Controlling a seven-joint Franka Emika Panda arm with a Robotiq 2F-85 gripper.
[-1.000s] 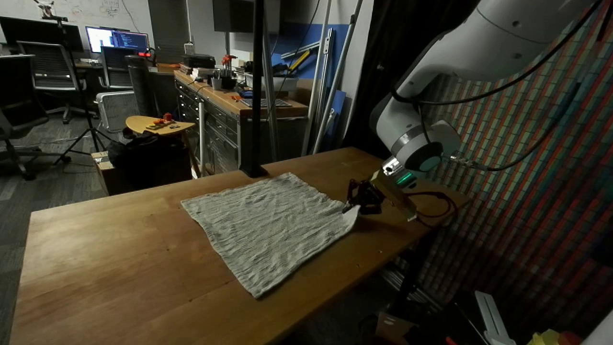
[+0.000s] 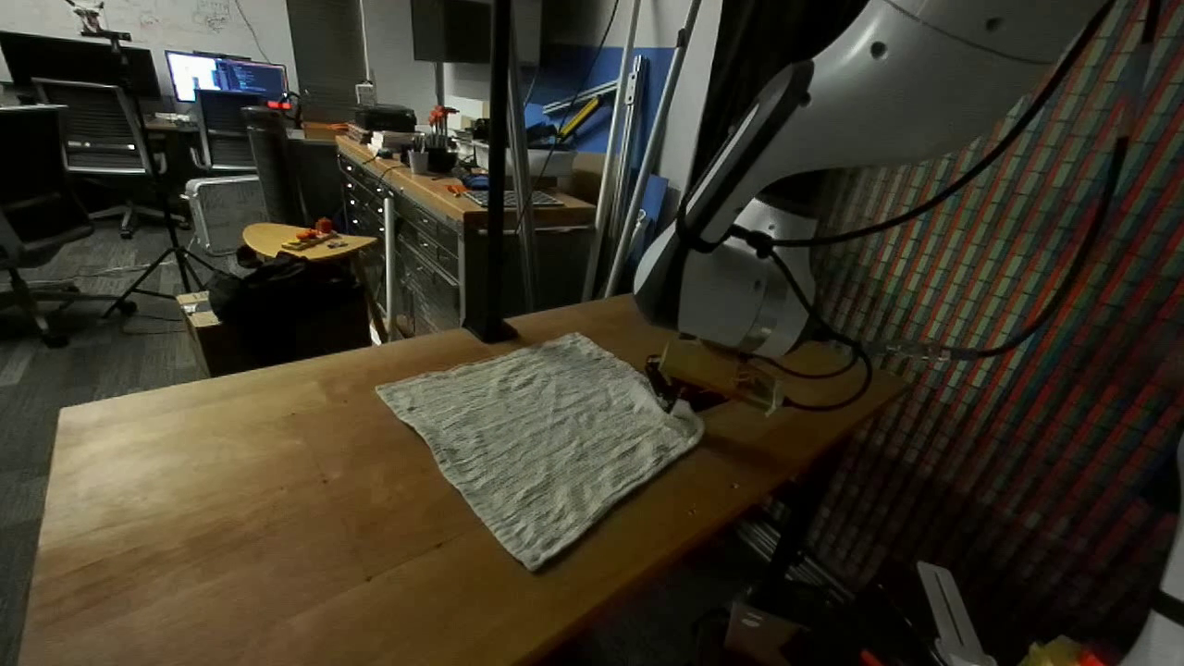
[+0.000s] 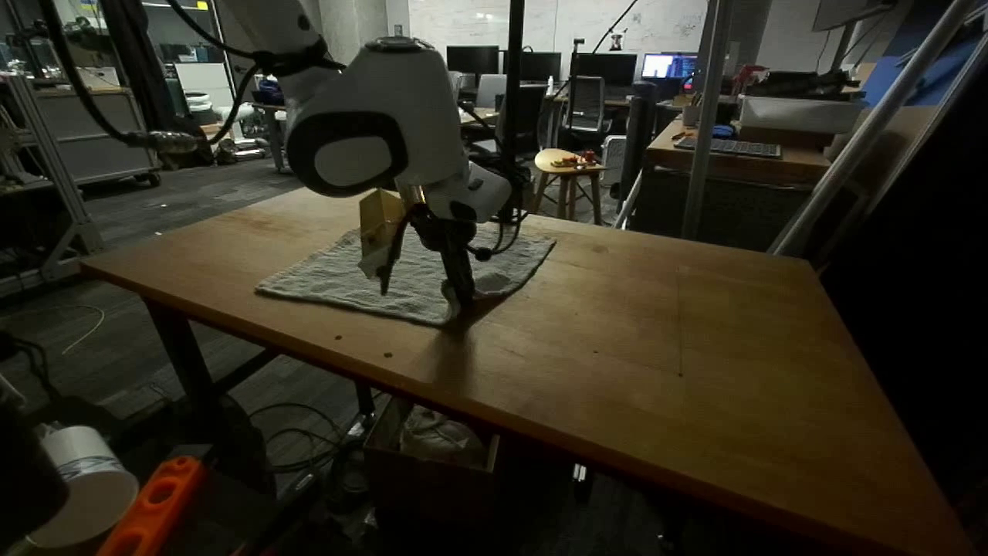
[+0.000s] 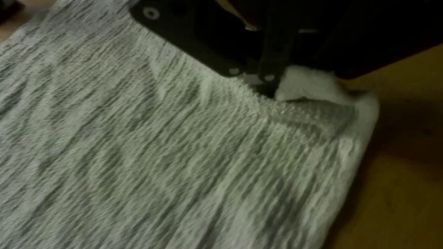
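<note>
A pale grey ribbed cloth (image 2: 544, 433) lies mostly flat on the wooden table, its right corner bunched and folded. At that corner, my dark gripper is shut on the cloth, low to the tabletop. In the wrist view a fold of cloth curls up beside the fingertips, and the dark gripper body hides the actual pinch. From the other side, the cloth (image 3: 407, 292) rises in a small curl against the fingers (image 3: 458, 273). In exterior view 1 the arm's wrist hides most of the gripper.
Bare table (image 2: 222, 511) stretches left of the cloth, and more open tabletop (image 3: 695, 371) shows in the second exterior view. The table's near edge runs close to the held corner. A dark upright post (image 2: 488, 255) stands at the far edge. Cables loop from the arm.
The arm's wrist has swung left and turned, now standing over the gripper. The whole cloth has slid a little to the right, and its held corner sits lower and more bunched.
</note>
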